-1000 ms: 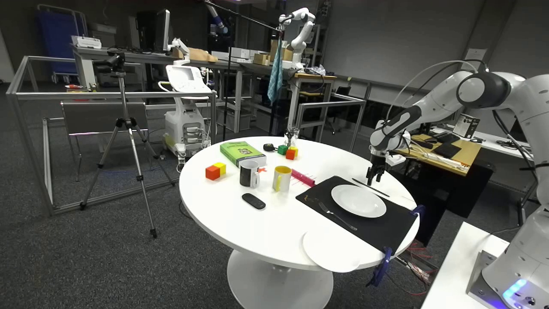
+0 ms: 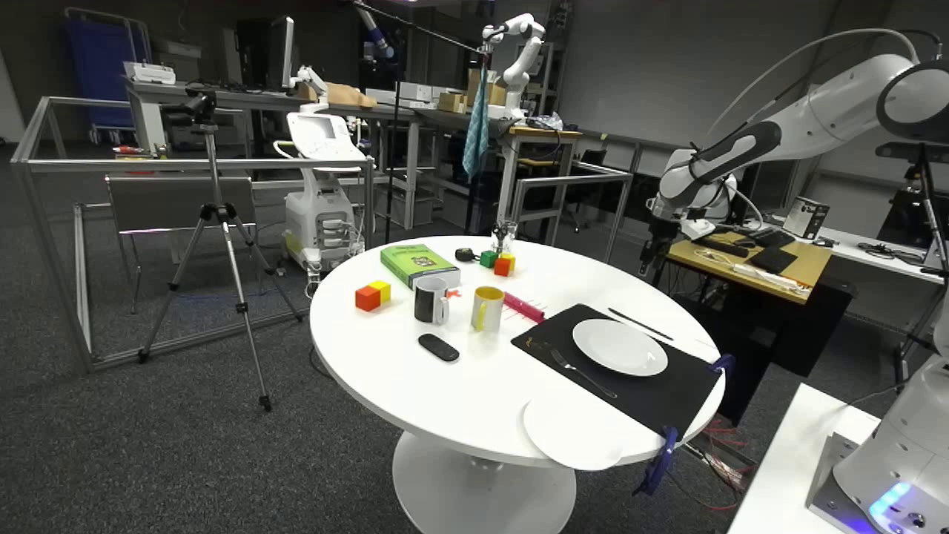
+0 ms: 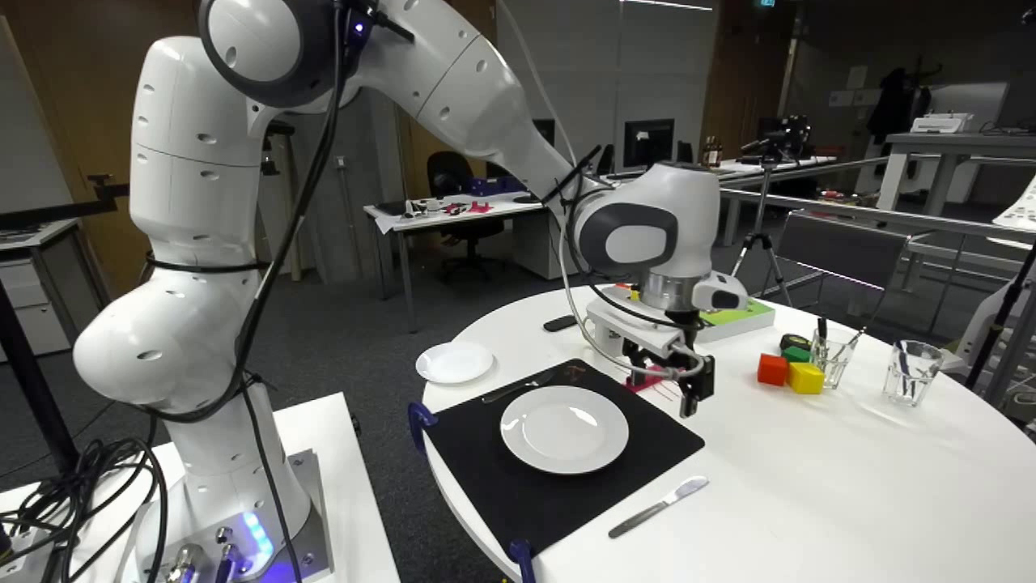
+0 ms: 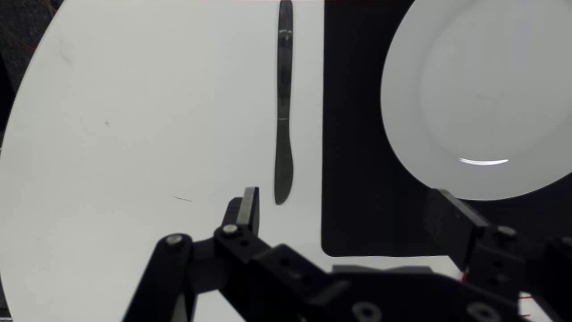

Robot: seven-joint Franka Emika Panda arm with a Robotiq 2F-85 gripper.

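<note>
In the wrist view my gripper is open, its two fingers wide apart with nothing held between them. A metal knife (image 4: 283, 102) lies flat on the white table, just outside the edge of a black placemat (image 4: 351, 161). The knife's rounded blade end is close to the left finger in that view. On the mat rests a white plate (image 4: 477, 96), partly cut off by the frame. Exterior view 1 shows the gripper (image 2: 654, 254) hanging well above the table's far right side. From the other side, the knife (image 3: 660, 507) lies clear of the gripper (image 3: 665, 389).
A fork (image 2: 583, 372) lies on the mat beside the plate. Farther off stand two mugs, a green box (image 2: 418, 262), coloured blocks (image 3: 788, 373) and glasses (image 3: 910, 373) holding utensils. Blue clamps (image 2: 658, 463) grip the near edge. Bare table surrounds the knife's outer side.
My gripper has risen from low over the table beside the knife to well above it. The arm has lifted with it. Knife, plate and mat lie as before.
</note>
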